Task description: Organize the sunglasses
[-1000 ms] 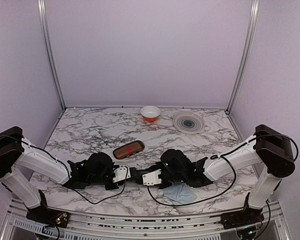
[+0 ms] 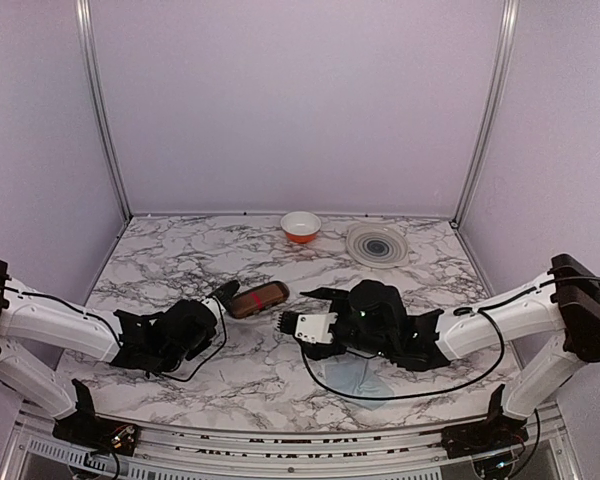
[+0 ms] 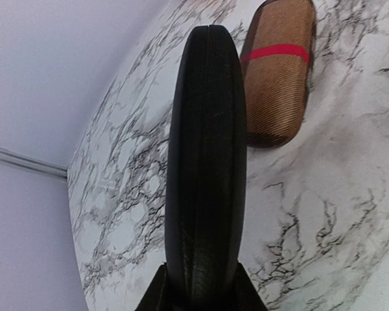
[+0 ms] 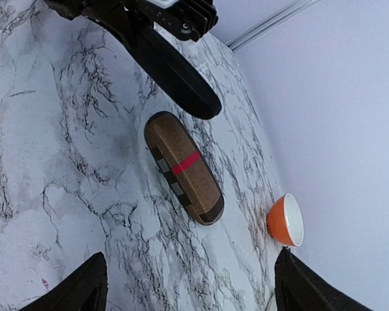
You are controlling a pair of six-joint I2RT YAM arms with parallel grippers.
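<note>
A black elongated case (image 3: 207, 142) with a seam down its middle stands up between the fingertips of my left gripper (image 2: 220, 300), which is shut on its lower end. In the right wrist view the same black case (image 4: 175, 74) sticks out over the table. My right gripper is open and empty, its fingers (image 4: 78, 285) wide apart. A brown case (image 2: 259, 299) with a red band lies closed on the marble table beyond the grippers. No sunglasses show; whether either case holds any cannot be seen.
A light blue cloth (image 2: 356, 380) lies under the right arm. Farther back stand an orange-and-white bowl (image 2: 300, 228) and, to its right, a round grey-ringed lid (image 2: 377, 245). The marble table (image 2: 170, 250) is bare at the back left.
The grippers were close together with the black case between them. They have moved apart: the left has swung the case left and up, and the right has opened away from it.
</note>
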